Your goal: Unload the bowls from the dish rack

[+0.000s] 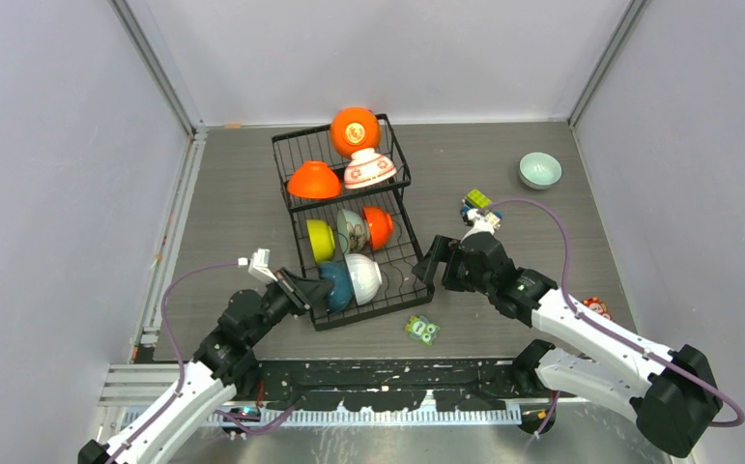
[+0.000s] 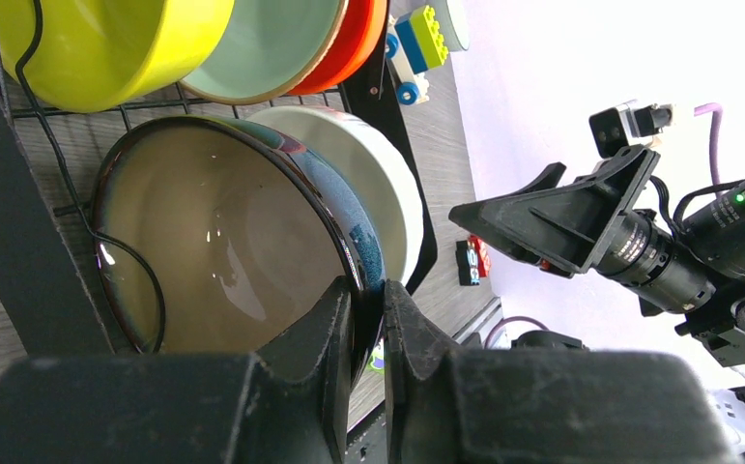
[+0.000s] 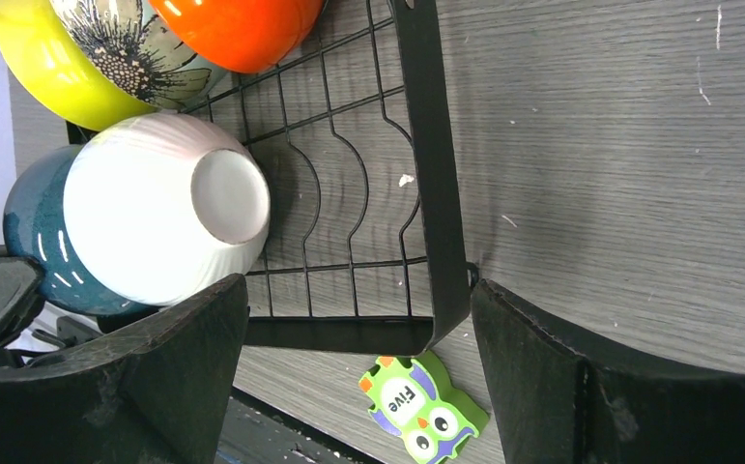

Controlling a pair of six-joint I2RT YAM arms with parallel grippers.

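The black two-tier dish rack (image 1: pixel 413 290) holds several bowls. On the lower tier are a blue bowl (image 1: pixel 337 290), a white bowl (image 1: pixel 364 278), a yellow bowl (image 1: pixel 320 239), a floral bowl (image 1: pixel 352 232) and an orange bowl (image 1: pixel 380 225). The upper tier has two orange bowls (image 1: pixel 313 182) and a patterned bowl (image 1: pixel 368 170). My left gripper is shut on the blue bowl's rim, as the left wrist view shows. My right gripper (image 1: pixel 430 261) hangs open at the rack's right side, with nothing between its fingers.
A pale green bowl (image 1: pixel 540 170) stands at the back right. Toy bricks (image 1: pixel 477 201), a green owl toy (image 1: pixel 422 328) and a red toy (image 1: pixel 596 309) lie on the table. The table left of the rack is clear.
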